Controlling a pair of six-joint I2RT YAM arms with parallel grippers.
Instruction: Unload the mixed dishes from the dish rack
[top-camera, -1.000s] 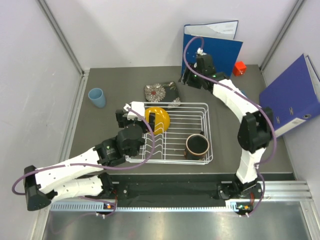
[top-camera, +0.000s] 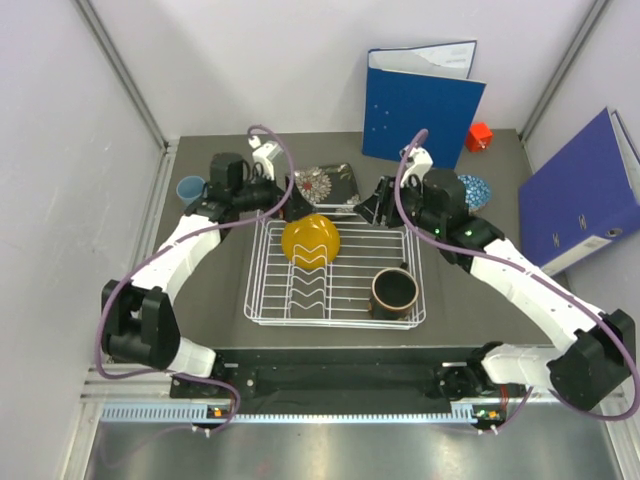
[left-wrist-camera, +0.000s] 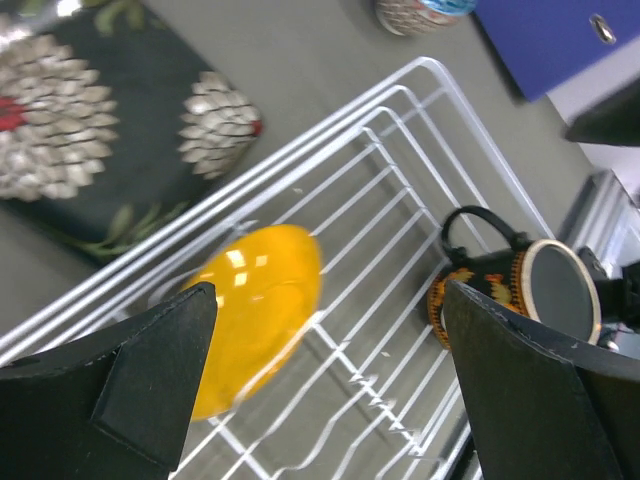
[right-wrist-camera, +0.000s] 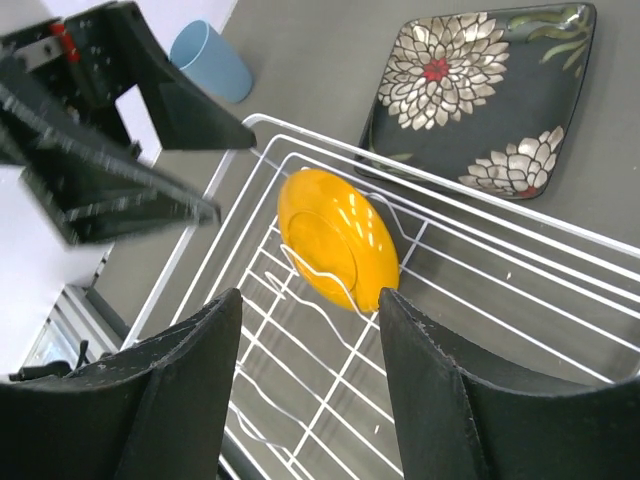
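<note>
A white wire dish rack (top-camera: 335, 322) holds a yellow plate (top-camera: 308, 238) standing in its slots and a dark mug with a tan rim (top-camera: 393, 298) at the front right. A dark floral square plate (right-wrist-camera: 470, 90) lies behind the rack. My left gripper (top-camera: 290, 200) hangs open over the rack's back left, above the yellow plate, empty. My right gripper (top-camera: 375, 208) is open over the back right of the rack, also empty.
A blue cup (top-camera: 191, 190) stands at the back left. Blue binders (top-camera: 420, 115) (top-camera: 575, 200) stand at the back and right. A small red object (top-camera: 478, 138) and a patterned blue item (top-camera: 474, 190) sit at the back right.
My left gripper has moved back toward the rack's rear edge, its arm swung upward. My right gripper has come forward, from behind the rack to over its back edge.
</note>
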